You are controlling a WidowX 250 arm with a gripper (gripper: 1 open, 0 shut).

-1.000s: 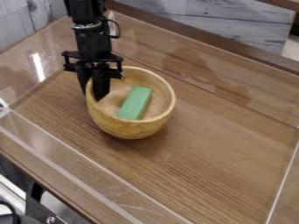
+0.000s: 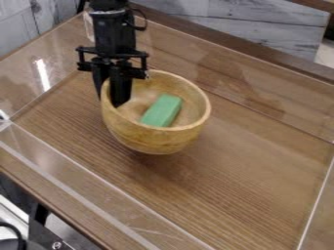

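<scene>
A yellow wooden bowl (image 2: 175,138) is tilted in the middle of the camera view, with a green block (image 2: 162,111) inside it. My black gripper (image 2: 117,90) is at the bowl's left rim, shut on it; the fingertips are partly hidden by the rim.
The wooden table (image 2: 233,191) is clear to the right and in front. A pale wall runs along the back, and black cables lie off the table's edge at the lower left.
My gripper has moved slightly right with the bowl in it; the bowl and the block inside have shifted right and a little up in the view.
</scene>
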